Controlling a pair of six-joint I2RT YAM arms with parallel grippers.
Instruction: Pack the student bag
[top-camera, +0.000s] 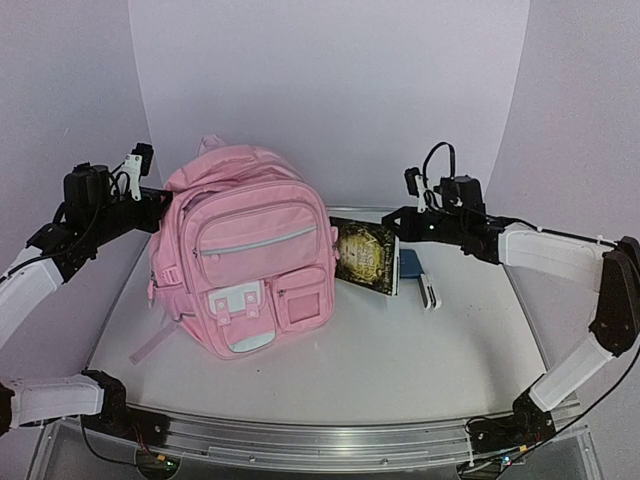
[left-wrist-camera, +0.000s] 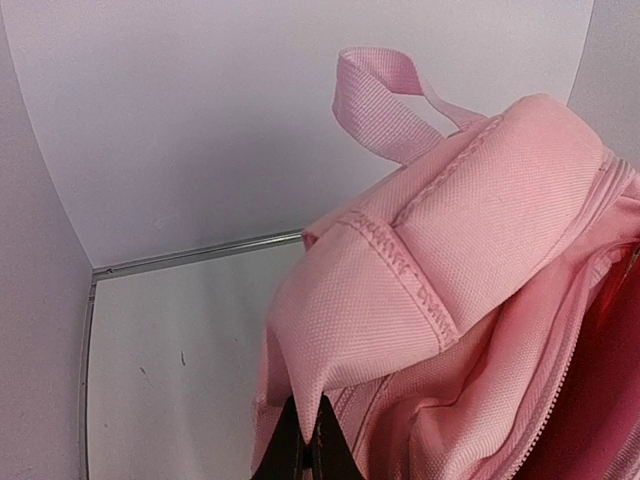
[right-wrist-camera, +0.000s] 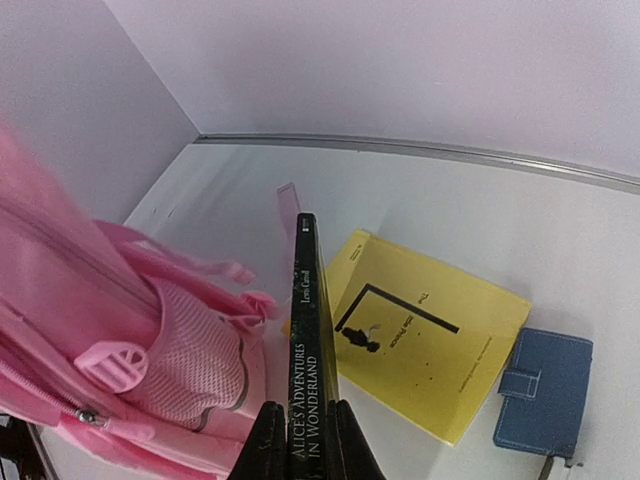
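Note:
A pink backpack (top-camera: 255, 240) stands upright left of the table's middle, its top opening partly parted in the left wrist view. My left gripper is shut on the fabric at the bag's upper left edge. To the right of the bag, my right gripper is shut on a dark book (right-wrist-camera: 307, 340) whose spine reads Alice's Adventures in Wonderland; from above, its cover (top-camera: 366, 255) faces forward, raised off the table. Flat beneath lies a yellow book (right-wrist-camera: 430, 330), with a blue notebook (right-wrist-camera: 545, 395) beside it.
A white slim item (top-camera: 429, 291) lies in front of the blue notebook. Pink straps (right-wrist-camera: 285, 215) reach out from behind the bag. The front and right of the table (top-camera: 400, 370) are clear.

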